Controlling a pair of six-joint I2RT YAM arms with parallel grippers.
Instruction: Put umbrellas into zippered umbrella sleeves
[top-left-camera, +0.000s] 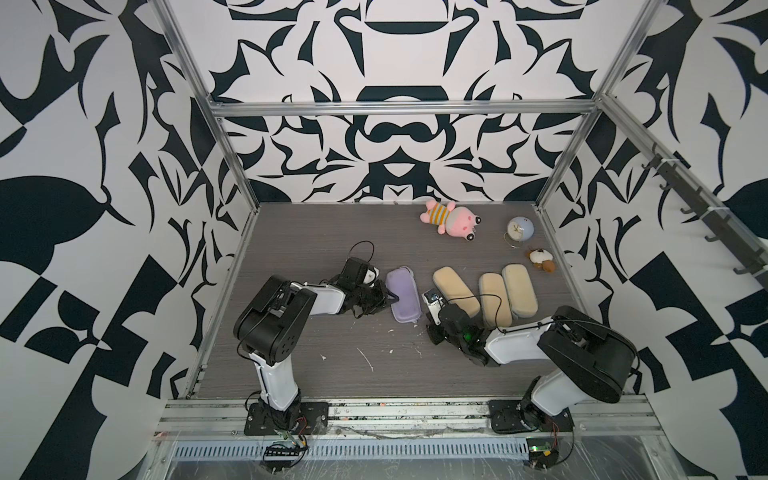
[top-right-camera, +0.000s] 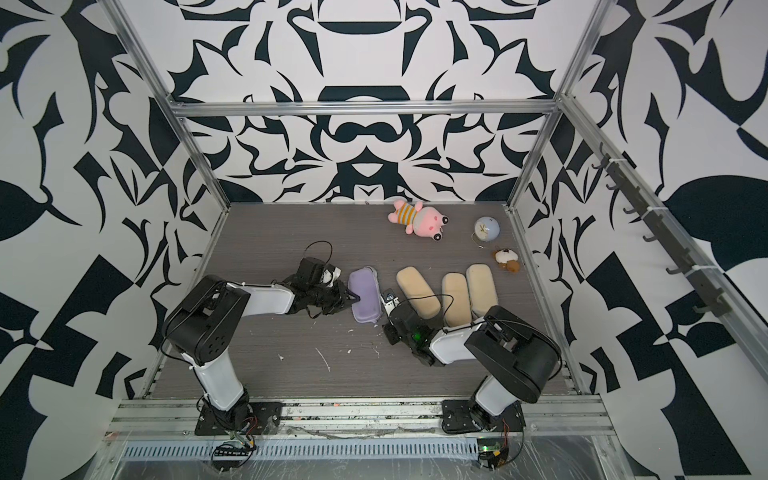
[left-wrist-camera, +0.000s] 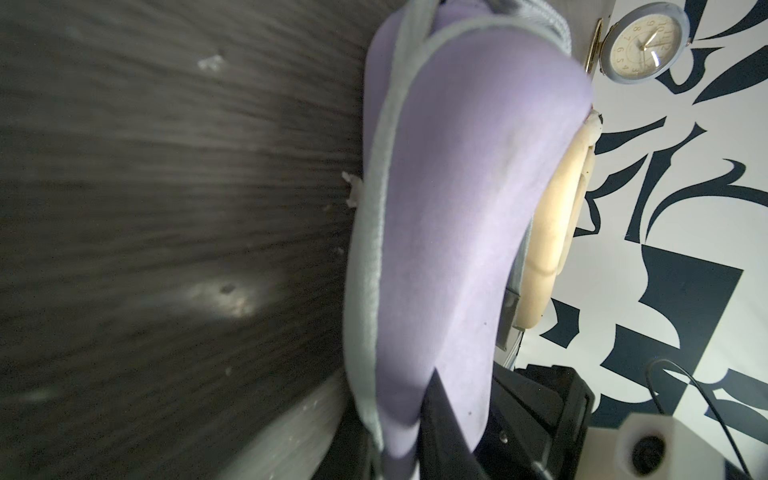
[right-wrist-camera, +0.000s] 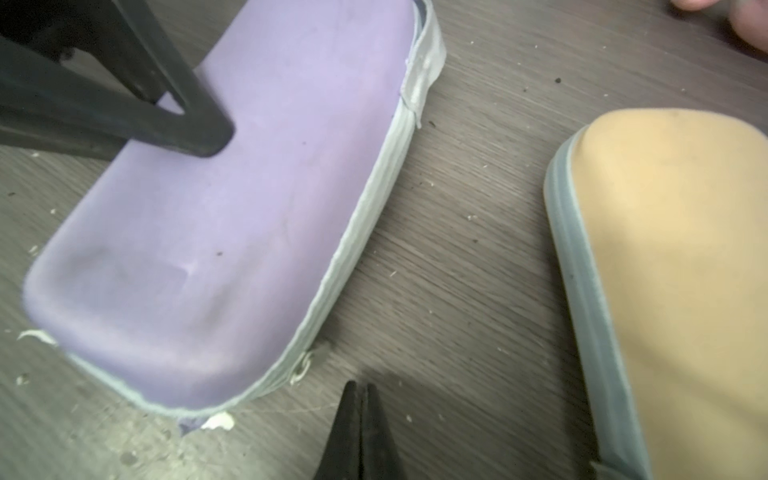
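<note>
A purple zippered sleeve (top-left-camera: 405, 295) lies between my two grippers, its pale zipper band running round the edge. My left gripper is shut on its side, one finger pressing on the top face and dimpling it. In the right wrist view my right gripper is shut with nothing between its fingertips. It stands just off the sleeve's near right corner, where a small zipper pull (right-wrist-camera: 301, 366) hangs. A loose flap of the band shows at the sleeve's far right edge. Whether an umbrella is inside cannot be seen.
Several tan sleeves lie to the right, the nearest tan sleeve (right-wrist-camera: 680, 288) beside my right gripper. A pink plush toy (top-left-camera: 451, 220), a clock (top-left-camera: 520, 229) and a small brown-white toy (top-left-camera: 541, 260) sit at the back right. The table's left and front middle are free.
</note>
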